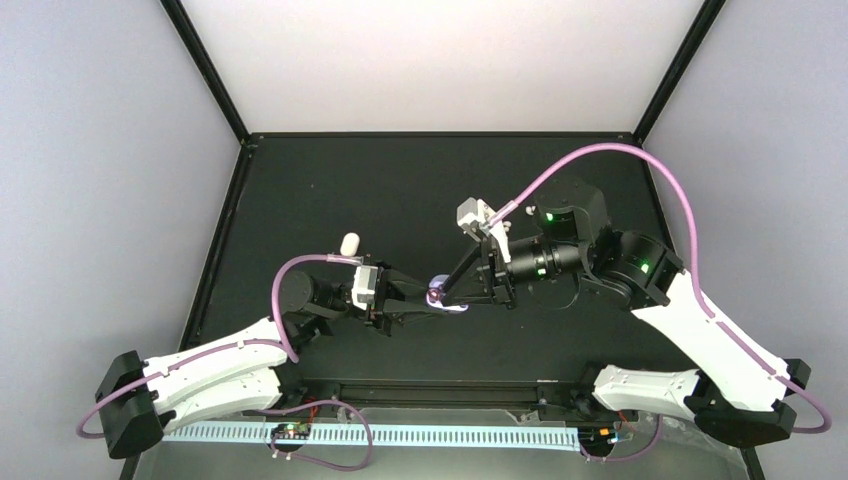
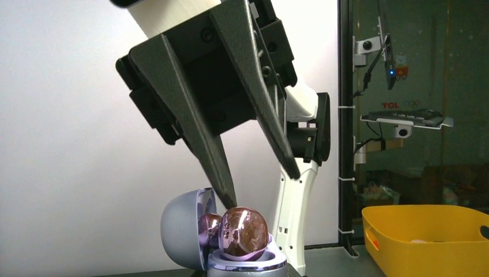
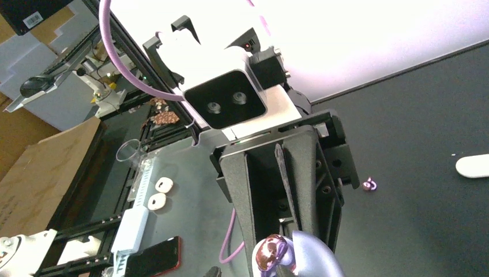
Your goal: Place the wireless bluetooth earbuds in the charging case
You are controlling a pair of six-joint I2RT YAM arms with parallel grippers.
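Observation:
The small lavender charging case has its lid open. My left gripper is shut on it and holds it above the table; its fingertips are hidden behind the case in the right wrist view. A glossy pink earbud sits in the case mouth, tipped towards the lid and standing proud of the rim. Just above it, my right gripper is open, its fingers spread and nothing held between them. One fingertip is close over the earbud; whether it touches, I cannot tell. Another pink earbud lies on the black table.
A white oval object lies on the table behind the left arm. The black table is mostly clear at the back. Outside the workspace stand a yellow bin and a dark phone.

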